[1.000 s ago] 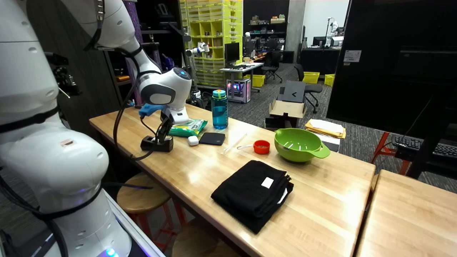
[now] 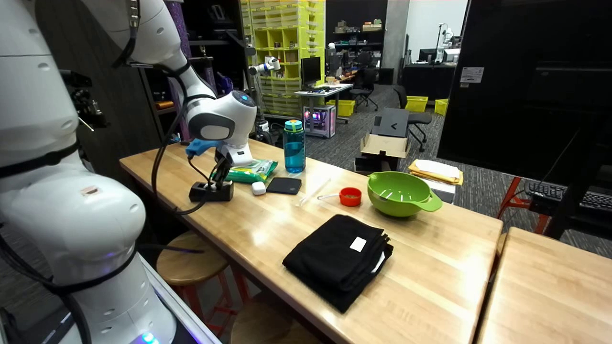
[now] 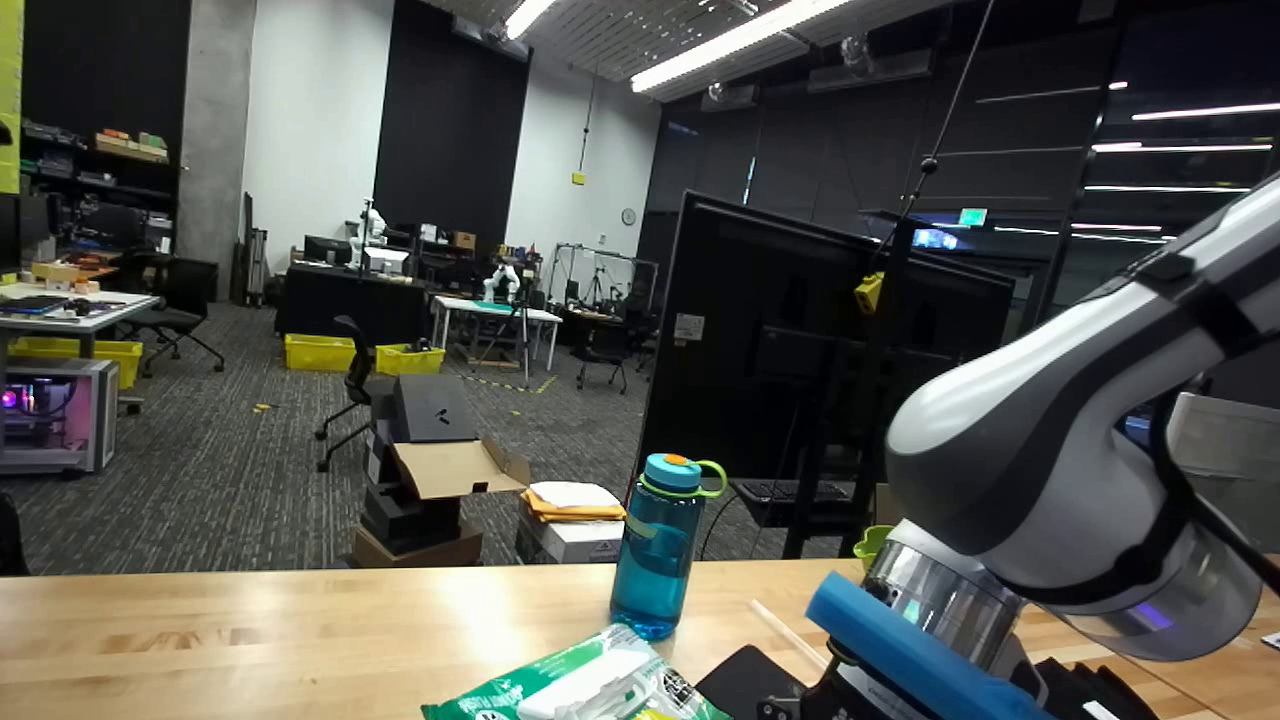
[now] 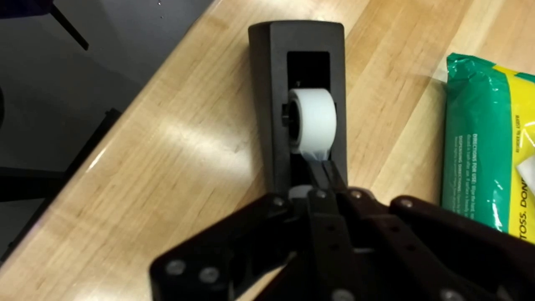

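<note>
A black tape dispenser point(image 4: 261, 110) sits on the wooden table near its edge, with a white roll of tape point(image 4: 321, 118) in its slot. In the wrist view, my gripper reaches down over the dispenser, its two fingers pressed together just below the roll. A short translucent strip narrows from the roll to the fingertips and appears pinched there; the fingers hide its end. Exterior view 1 shows the gripper point(image 2: 216, 182) low over the same dispenser point(image 2: 221, 193). Only the top of the hand shows clearly in exterior view 2.
Close by are a green wipes packet point(image 4: 474, 150), a white case point(image 2: 258, 188), a black flat item point(image 2: 284, 185) and a blue bottle point(image 2: 294, 148). A red measuring cup point(image 2: 350, 197), green colander point(image 2: 396, 194) and folded black cloth point(image 2: 338, 252) lie farther right.
The dispenser and fingertips have shifted very slightly to the right in exterior view 1. Everything else stays in place.
</note>
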